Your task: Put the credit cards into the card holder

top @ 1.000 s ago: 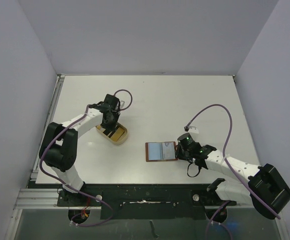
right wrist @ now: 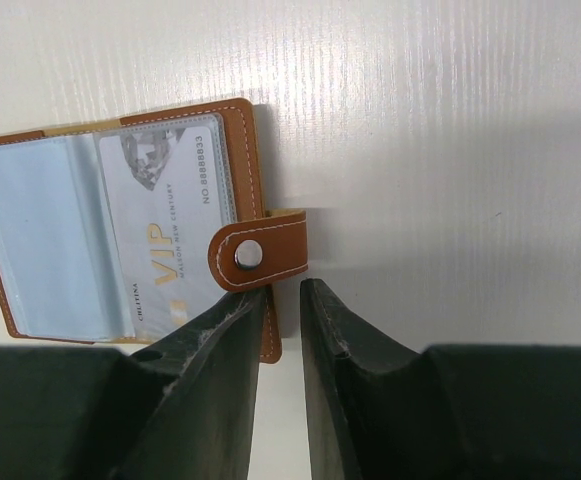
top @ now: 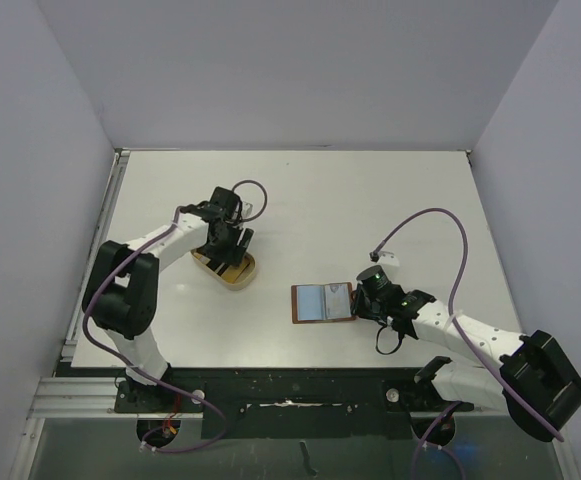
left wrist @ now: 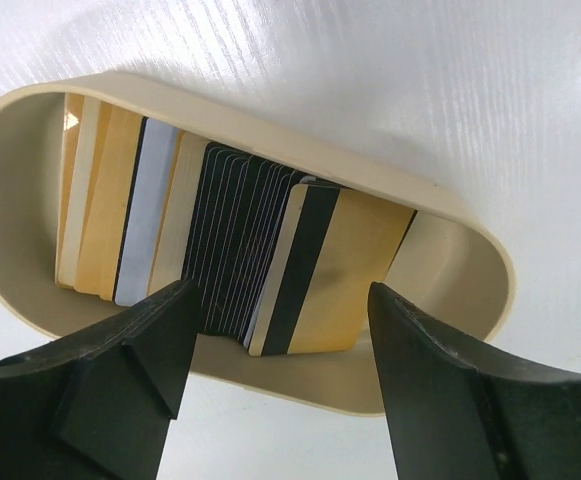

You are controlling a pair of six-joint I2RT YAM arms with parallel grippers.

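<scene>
In the left wrist view, a beige oval tray [left wrist: 440, 262] holds a row of leaning cards. A gold card [left wrist: 355, 265] with a black stripe lies at the row's right end, with dark cards [left wrist: 235, 235] beside it. My left gripper is open over the tray, its fingers spread either side of that end, nothing held. The brown card holder [right wrist: 245, 160] lies open on the table, a white VIP card [right wrist: 165, 220] in its right clear pocket and the left pocket [right wrist: 45, 240] looking empty. My right gripper is shut on the holder's right edge, just below the snap strap [right wrist: 275, 250].
Seen from above, the tray [top: 247, 280] sits left of the holder [top: 309, 303], with bare white table [top: 370, 200] between and behind them. Grey walls stand at both sides. A dark edge runs along the front.
My left gripper has shifted slightly to the right, over the tray, with its fingers spread wider. The right arm and holder stay put.
</scene>
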